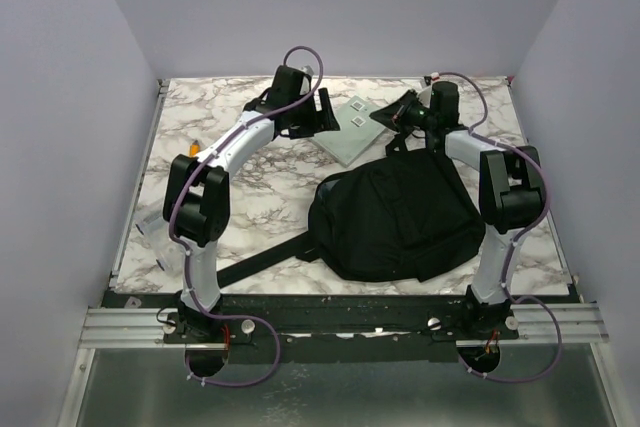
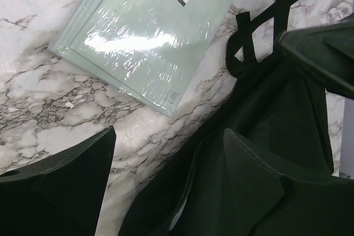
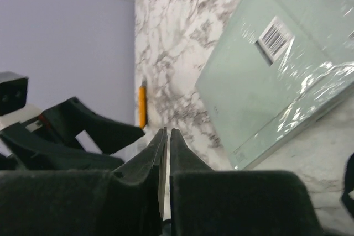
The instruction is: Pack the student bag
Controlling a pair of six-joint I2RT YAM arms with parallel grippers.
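The pale green notebooks (image 1: 345, 132) in plastic wrap lie at the back middle of the table, also in the left wrist view (image 2: 144, 37) and right wrist view (image 3: 265, 81). The black bag (image 1: 390, 217) lies flat at the front right, its strap handles (image 2: 282, 9) toward the back. My left gripper (image 1: 318, 112) is open above the left part of the notebooks, nothing between its fingers. My right gripper (image 1: 398, 112) is just right of the notebooks, near the handles; its fingers (image 3: 232, 197) look closed together in its wrist view, with nothing seen between them.
An orange item (image 1: 194, 147) lies at the left, partly behind my left arm. A clear plastic item (image 1: 155, 242) lies at the left front. The marble table has bare space at the middle left and back left.
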